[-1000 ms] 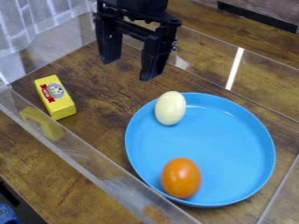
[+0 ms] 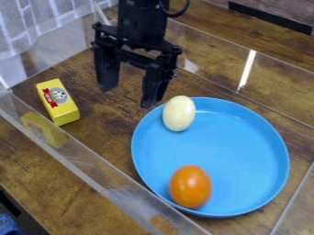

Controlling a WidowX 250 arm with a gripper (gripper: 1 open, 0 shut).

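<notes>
My dark gripper [image 2: 131, 72] hangs over the wooden table at the upper middle, its two fingers apart, with nothing seen between them. A blue plate [image 2: 240, 161] at the lower right holds a white egg-shaped object [image 2: 179, 114] near its upper left and an orange round object [image 2: 190, 186] near its front. A yellow block [image 2: 58, 100] with a red and white label lies at the left, below and left of the gripper.
A clear transparent edge [image 2: 86, 168] runs diagonally across the lower left. The table around the upper right is bare.
My gripper has moved down in the view and a little left, toward the front. The plate, its two objects and the yellow block have stayed in place.
</notes>
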